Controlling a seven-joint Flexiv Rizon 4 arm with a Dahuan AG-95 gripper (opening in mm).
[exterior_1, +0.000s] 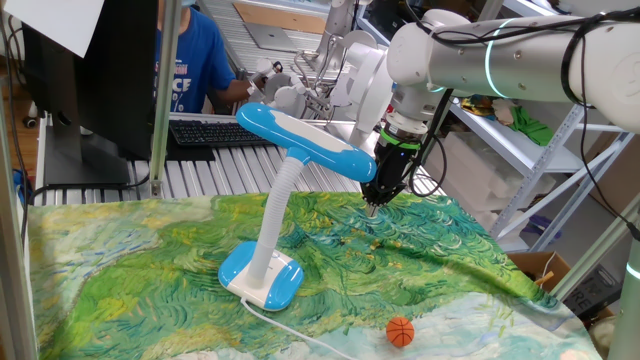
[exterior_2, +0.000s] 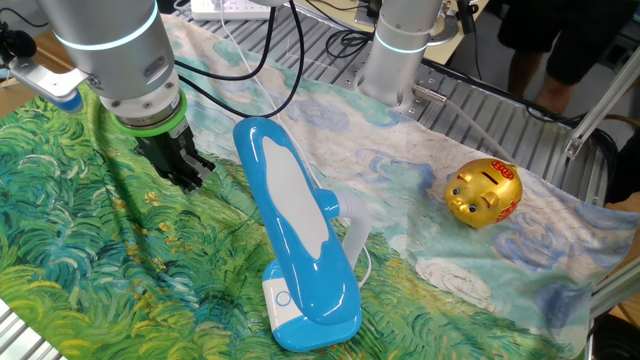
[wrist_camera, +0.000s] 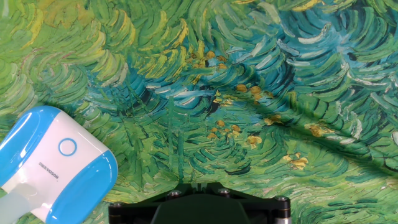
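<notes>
A blue and white desk lamp (exterior_1: 270, 215) with a flexible neck stands upright on the painted cloth. Its long head (exterior_2: 295, 220) tilts across exterior view 2, and part of its base (wrist_camera: 65, 158) enters the wrist view at lower left. A small orange basketball (exterior_1: 400, 331) rests near the cloth's front edge. On the pale side of the cloth sits a gold piggy bank (exterior_2: 483, 193). Above the green area, beside the lamp and apart from it, hangs my gripper (exterior_2: 203, 176), pointing down. In the wrist view its fingers (wrist_camera: 185, 188) meet, with nothing visible between them.
Patterned cloth (wrist_camera: 261, 74) under the gripper is bare, with a few folds. A white lamp cord (exterior_1: 300, 338) trails over the cloth. Beyond it are a keyboard (exterior_1: 225, 133), a monitor (exterior_1: 85, 90) and a seated person (exterior_1: 195, 60). Metal shelving (exterior_1: 540, 165) stands to the right.
</notes>
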